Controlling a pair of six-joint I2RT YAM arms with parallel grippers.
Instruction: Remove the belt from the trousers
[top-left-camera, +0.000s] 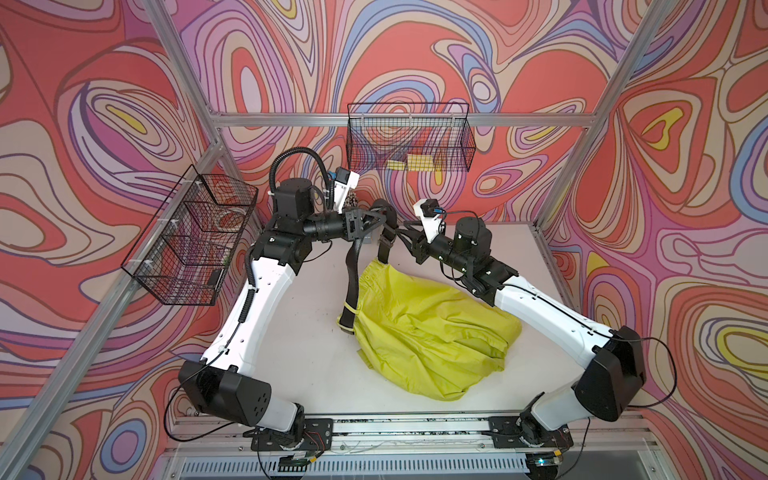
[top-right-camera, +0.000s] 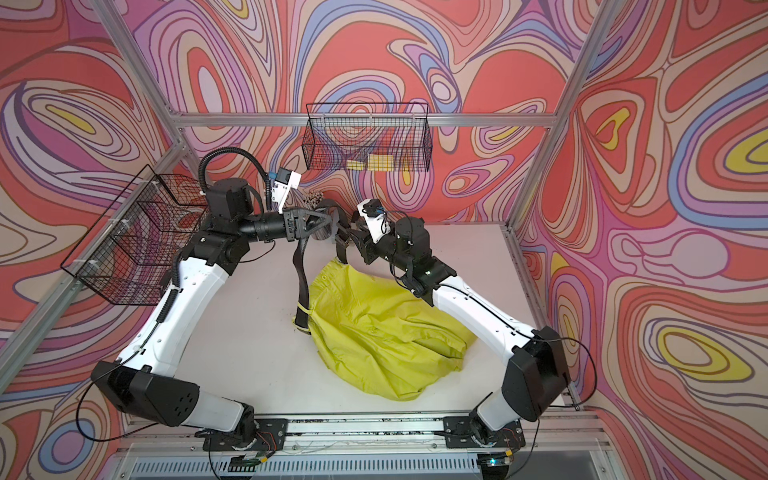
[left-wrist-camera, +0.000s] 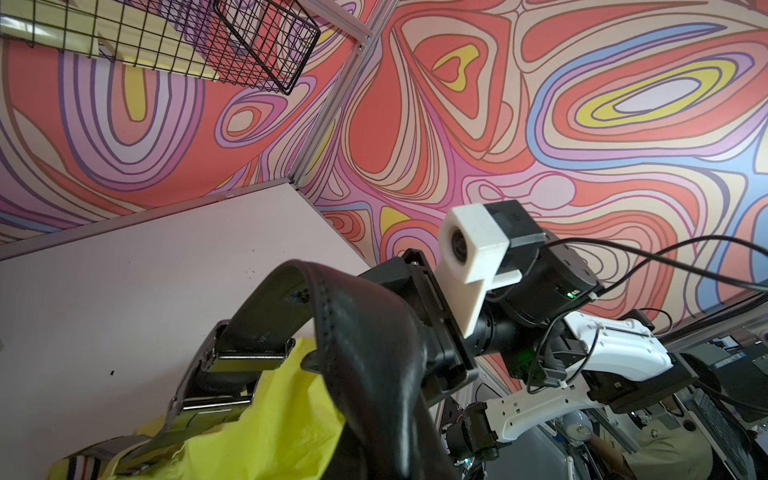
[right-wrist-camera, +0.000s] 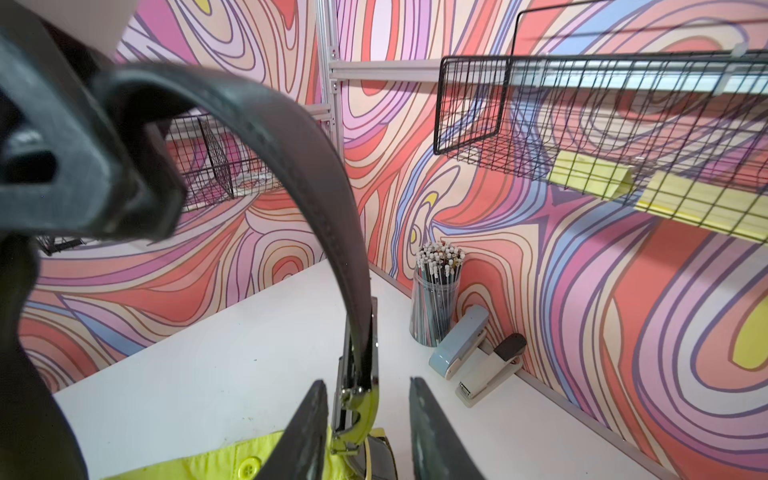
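Observation:
Yellow trousers (top-left-camera: 432, 336) lie crumpled on the white table. A black leather belt (top-left-camera: 352, 280) runs up from their waistband to my raised left gripper (top-left-camera: 369, 222), which is shut on it. In the left wrist view the belt (left-wrist-camera: 360, 360) arches over close by, with the metal buckle (left-wrist-camera: 248, 356) hanging. My right gripper is open; in the right wrist view the buckle end (right-wrist-camera: 356, 400) hangs between or just beyond its blurred fingertips, apparently not gripped.
Behind, a pencil holder (right-wrist-camera: 432, 312) and two staplers (right-wrist-camera: 460, 344) stand by the back wall. Wire baskets (top-left-camera: 410, 140) hang at the back and left. The table is bare left of the trousers.

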